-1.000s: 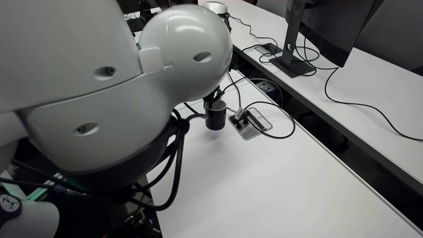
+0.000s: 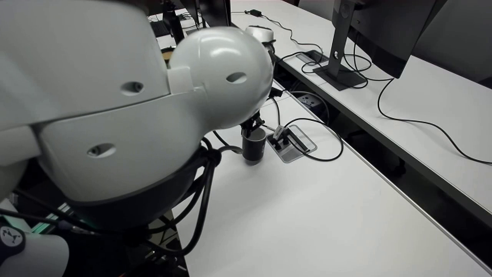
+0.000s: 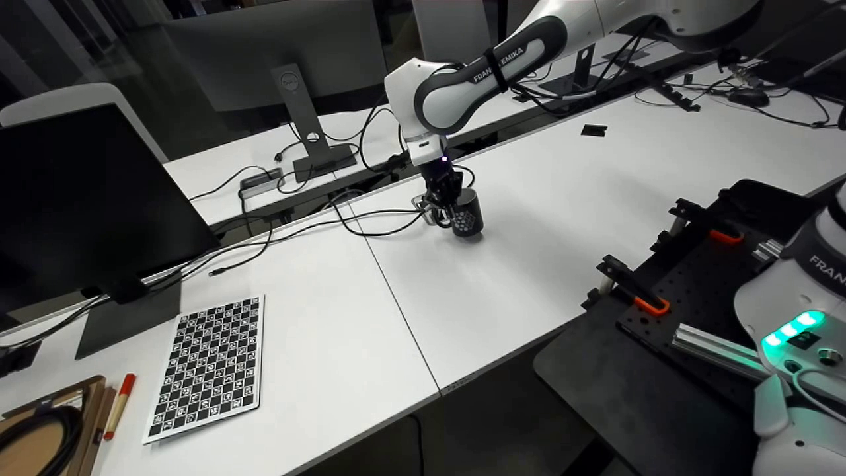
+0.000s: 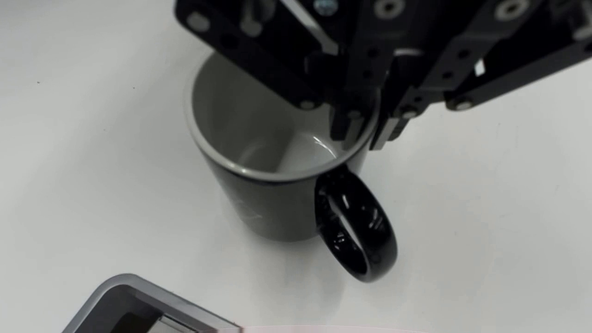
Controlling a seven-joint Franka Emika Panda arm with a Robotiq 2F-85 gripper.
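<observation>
A black mug (image 2: pixel 253 148) with a pale inside is upright at the table's far side, close to the table surface; whether its base touches is hard to tell. My gripper is shut on the mug's rim, one finger inside the wall and the other outside. The wrist view shows the mug (image 4: pixel 266 202) from above, its glossy black handle pointing to the lower right. In the second exterior view a light pattern marks the side of the mug (image 3: pixel 468 219), and my gripper (image 3: pixel 449 207) comes down on it from above.
Beside the mug is a socket panel (image 2: pixel 298 154) with plugs and a looping black cable (image 2: pixel 341 143). A checkered board (image 3: pixel 207 369) and a monitor (image 3: pixel 87 206) occupy the neighbouring table. Much of the white tabletop (image 2: pixel 318 217) is clear.
The mug has come down toward the table and slightly right in the first exterior view, with my gripper and arm lowering along with it. My grip on the rim looks the same.
</observation>
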